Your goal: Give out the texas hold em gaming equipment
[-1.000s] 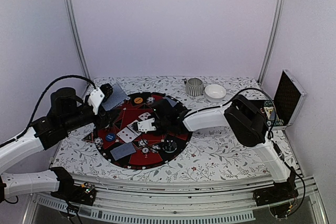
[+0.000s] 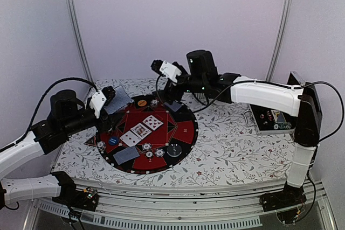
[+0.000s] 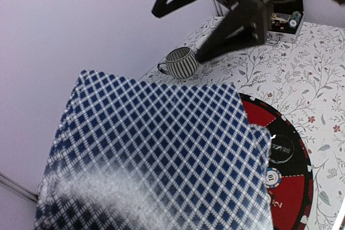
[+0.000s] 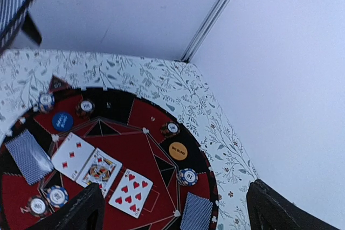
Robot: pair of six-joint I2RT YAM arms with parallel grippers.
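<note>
At the left of the top view, my left gripper (image 2: 111,106) is closed on a blue checked card deck (image 3: 156,149), which fills much of the left wrist view and hides the fingers. My right gripper stands open above the far edge of the round red-and-black poker mat (image 2: 183,146), nothing between its fingers. Three face-up cards (image 2: 140,130) form a row at the mat's middle. One blue-backed card (image 2: 126,154) lies near side, another (image 4: 197,212) far side. Chips, an orange big-blind disc (image 4: 178,151), a blue disc (image 4: 62,121) and a dark dealer disc (image 2: 173,150) rest on the mat.
An open case (image 2: 272,125) with chips stands at the right. The striped mug (image 3: 181,64) at the back is mostly covered by my right arm in the top view. The flowered table (image 2: 232,154) is otherwise clear right of the mat.
My right gripper has risen from the mat's middle toward the back, uncovering the face-up cards. The right arm now covers the mug and bowl. The left arm looks still.
</note>
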